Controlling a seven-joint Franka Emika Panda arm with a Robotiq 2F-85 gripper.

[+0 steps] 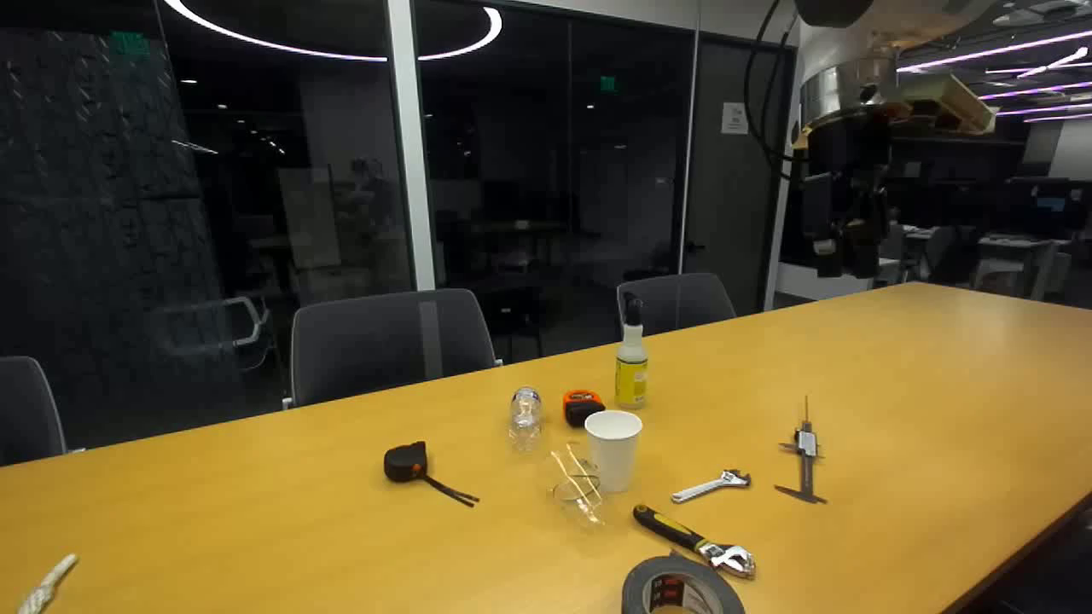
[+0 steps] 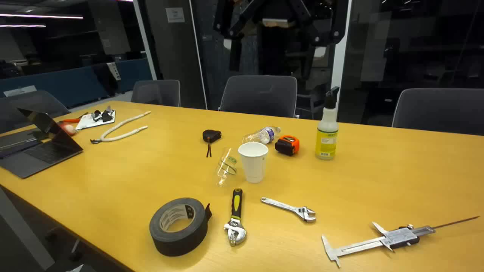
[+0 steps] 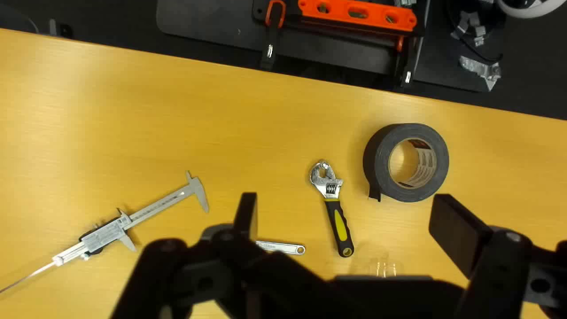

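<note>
High above the table my gripper [image 2: 275, 61] stands open, its two fingers spread wide with nothing between them. In the wrist view a black and yellow adjustable wrench [image 3: 336, 215] and a roll of black tape [image 3: 380, 165] lie below the open fingers. A smaller silver wrench [image 2: 286, 206] rests to the right of the yellow one in exterior view 2; in the wrist view my gripper hides part of it. Digital calipers [image 2: 376, 243] lie at the right. A white paper cup [image 2: 254, 165] stands upright beside a clear plastic cup [image 2: 225, 167] on its side.
Behind the cups are a clear bottle [image 2: 262, 135], an orange tape measure [image 2: 287, 145], a black tape measure [image 2: 211, 135] and an upright spray bottle [image 2: 327, 136]. A laptop [image 2: 47, 147] and white rope [image 2: 118, 128] lie far left. The table's right back area is clear.
</note>
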